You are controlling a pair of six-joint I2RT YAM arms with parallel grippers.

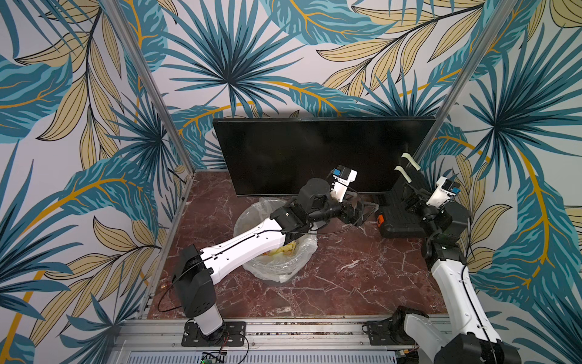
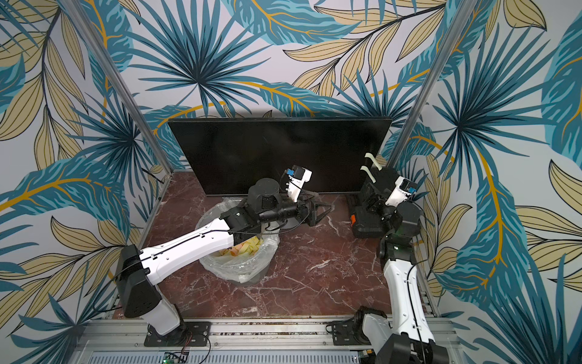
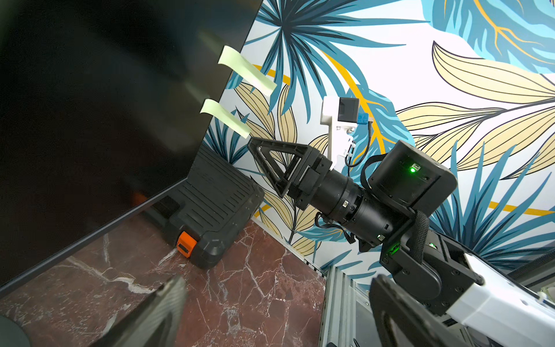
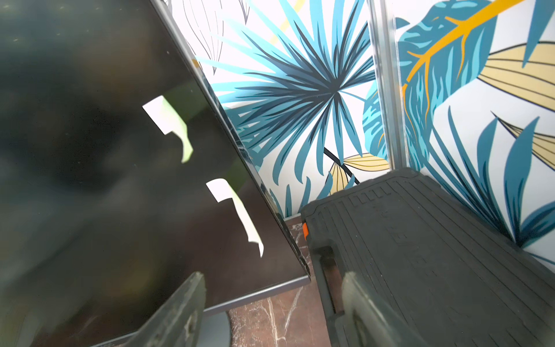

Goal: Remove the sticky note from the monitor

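Note:
Two pale yellow-green sticky notes, an upper one (image 4: 164, 115) and a lower one (image 4: 221, 190), curl off the right side of the black monitor (image 1: 309, 154). My right gripper faces them from the front, apart from both, its fingers spread with nothing between them. In the left wrist view its tip is near the lower note. My left gripper is open and empty, held over the middle of the table and pointed toward the monitor's right end.
A black case (image 4: 404, 243) with orange latch stands at the monitor's right end. A lined bin (image 2: 242, 267) with yellowish paper sits under my left arm. Bare marble table (image 1: 357, 279) lies at front right.

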